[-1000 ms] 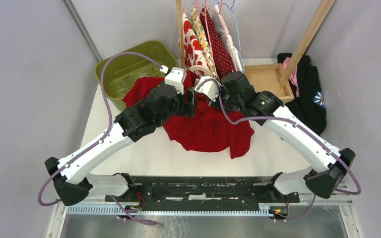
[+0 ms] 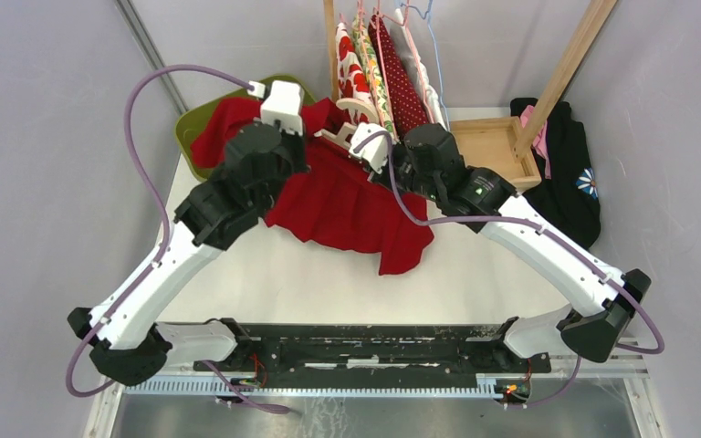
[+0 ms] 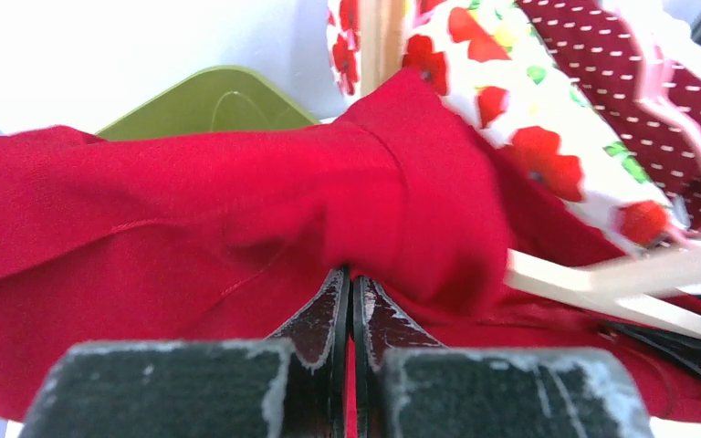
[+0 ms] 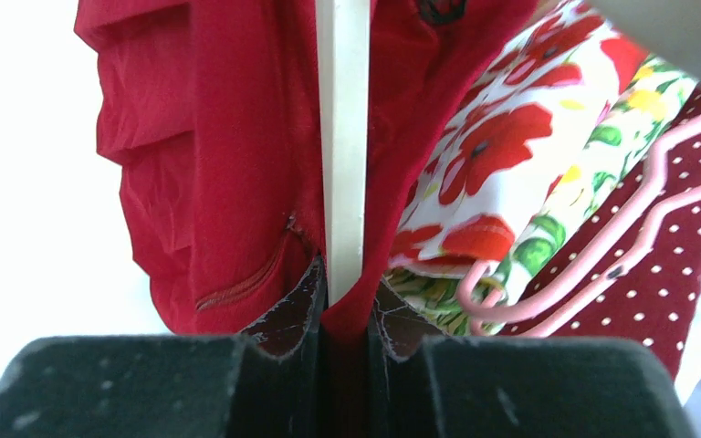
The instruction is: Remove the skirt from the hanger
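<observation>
Red skirt (image 2: 356, 219) fabric spreads between both arms, its lower edge draped over the white table. My left gripper is shut on a fold of this skirt (image 3: 192, 201). A pale hanger bar (image 3: 584, 287) sticks out from the red cloth on the right of the left wrist view. In the right wrist view, the hanger bar (image 4: 343, 137) runs down to my right gripper. Red cloth and the bar's end lie between its slightly parted fingers; whether they grip either cannot be told. The rest of the hanger is partly hidden by cloth.
Several patterned garments (image 2: 402, 78) hang on the rack right behind the grippers, with pink hanger wires (image 4: 593, 265) close to the right one. A green basket (image 2: 187, 137) stands at back left, a wooden tray (image 2: 484, 146) at right. Dark clothes (image 2: 566, 205) lie beyond it.
My left gripper has shut on the skirt and moved left and toward the back, over the green basket. The skirt has shifted left with it, baring more hanger. The right arm has barely moved.
</observation>
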